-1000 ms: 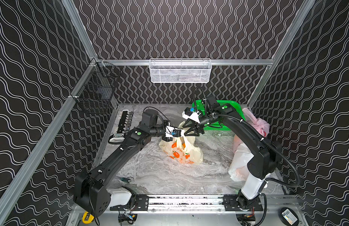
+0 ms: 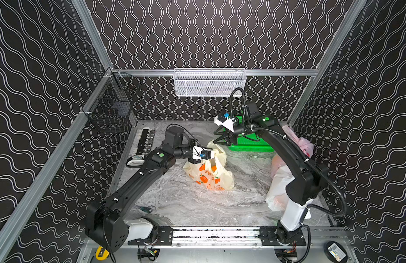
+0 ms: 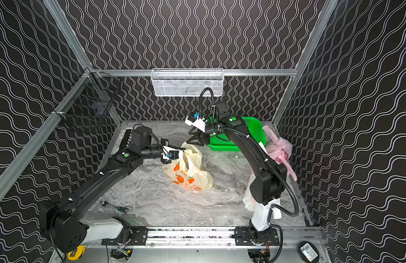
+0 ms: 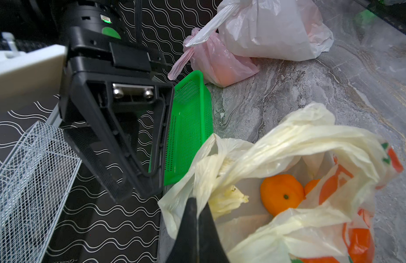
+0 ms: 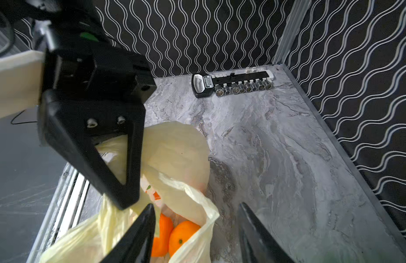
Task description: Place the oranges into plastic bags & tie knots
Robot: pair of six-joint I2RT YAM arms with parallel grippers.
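A cream plastic bag with orange prints (image 2: pixel 209 175) stands on the table, its mouth gaping. Inside it the left wrist view shows an orange (image 4: pixel 282 193) and part of another. My left gripper is shut at the bag's rim, the gathered cream film (image 4: pixel 205 177) running to its fingertips. The right wrist view also shows film hanging from that gripper's tip. My right gripper is part open beyond the bag's far side, with the bag's edge (image 5: pixel 211 213) showing in front of its gap. It grips nothing that I can see.
A green basket (image 3: pixel 255 131) sits behind the right gripper. Pink (image 4: pixel 220 65) and white (image 4: pixel 277 30) bags lie at the right. A socket set (image 5: pixel 244 83) lies at the left. Bare table shows in front of the cream bag.
My right gripper has shifted back and up, away from the bag's front side. The bag's mouth is more visible, showing orange inside. The left arm has stayed put.
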